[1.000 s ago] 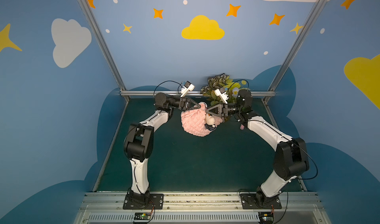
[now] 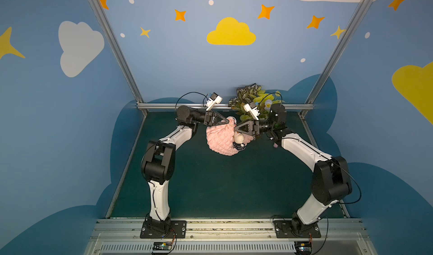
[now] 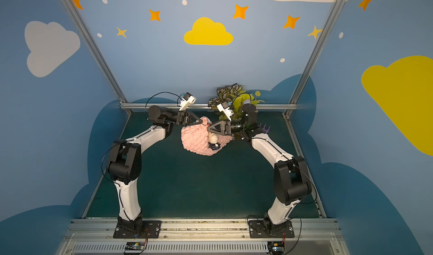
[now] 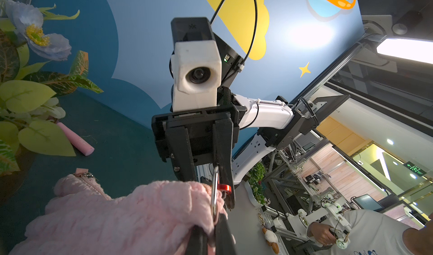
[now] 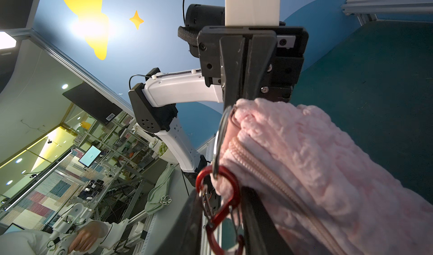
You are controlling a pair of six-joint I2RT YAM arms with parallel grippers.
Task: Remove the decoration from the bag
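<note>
The pink quilted bag [image 2: 221, 140] stands near the back of the table, its top corner pinched by my left gripper [image 2: 227, 121], whose fingers are shut there beside a metal ring [image 5: 221, 140]. From the ring hangs a red S-shaped carabiner [image 5: 232, 180], the clip of a doll-like figure. The figure [image 2: 239, 139], with a cream head and dark body, rests against the bag's right side. My right gripper is part open, and the carabiner shows in the gap between its fingers. Whether either finger touches the carabiner cannot be told.
A leafy plant with flowers [image 2: 247, 97] stands against the back rail, close behind my right wrist. On the table near it lies a pink stick-like piece [image 4: 75, 139]. The front and left side of the green table [image 2: 225, 187] are clear.
My right arm has shifted slightly left and toward the front, and the figure's head sits a little lower. The left arm and bag look unmoved.
</note>
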